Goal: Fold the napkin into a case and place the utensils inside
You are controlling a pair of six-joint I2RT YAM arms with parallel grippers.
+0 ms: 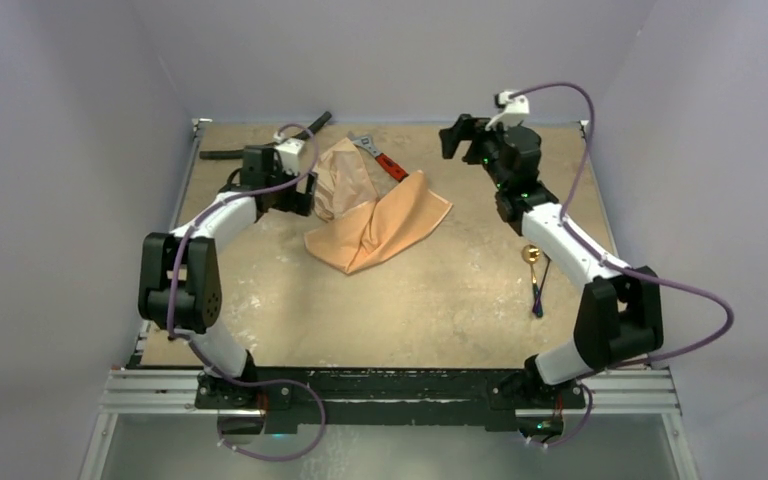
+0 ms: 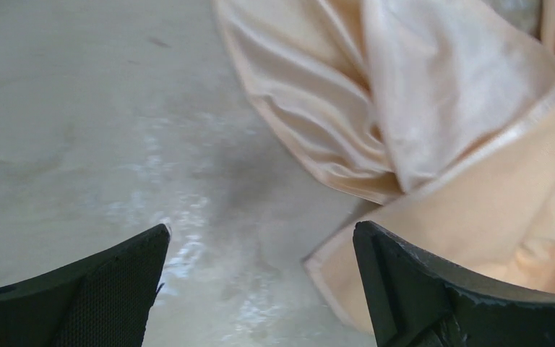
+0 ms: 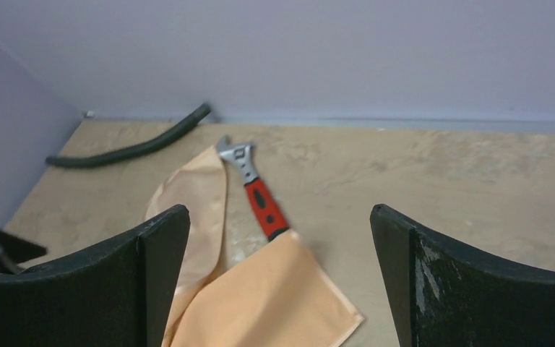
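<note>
A peach napkin (image 1: 385, 225) lies crumpled in the middle of the table, its paler, shiny part folded up toward the back; it also fills the right side of the left wrist view (image 2: 462, 224). Gold-and-dark utensils (image 1: 532, 258) lie on the right side near my right arm. My left gripper (image 1: 298, 198) hangs open at the napkin's left, with nothing between its fingers. My right gripper (image 1: 457, 140) is raised over the back right of the table, open and empty.
A red-handled adjustable wrench (image 1: 390, 167) lies behind the napkin. A dark curved tube (image 1: 240, 153) lies at the back left. The front middle of the table (image 1: 420, 320) is clear.
</note>
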